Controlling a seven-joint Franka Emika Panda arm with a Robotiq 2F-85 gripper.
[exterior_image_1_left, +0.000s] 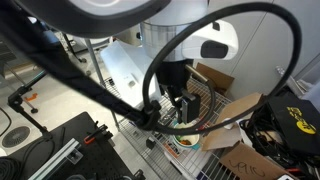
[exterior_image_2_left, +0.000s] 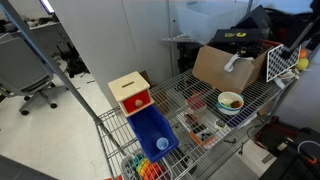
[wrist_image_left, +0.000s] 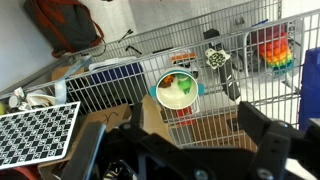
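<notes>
A white bowl with a green rim (wrist_image_left: 178, 90) rests on the wire rack (wrist_image_left: 205, 128), with small coloured pieces inside. In exterior view 2 the same bowl (exterior_image_2_left: 230, 102) stands in front of the cardboard box. My gripper is open above the rack, its two dark fingers spread wide and nothing between them. In exterior view 1 the gripper (exterior_image_1_left: 168, 108) hangs over the rack, with the bowl (exterior_image_1_left: 185, 142) lower and slightly to the right.
A cardboard box (exterior_image_2_left: 222, 70) stands behind the bowl. Farther along the rack are a blue bin (exterior_image_2_left: 152, 133), a red and wooden box (exterior_image_2_left: 131, 94) and a multicoloured item (wrist_image_left: 272, 45). Dark and silver utensils (wrist_image_left: 216, 56) lie beside the bowl.
</notes>
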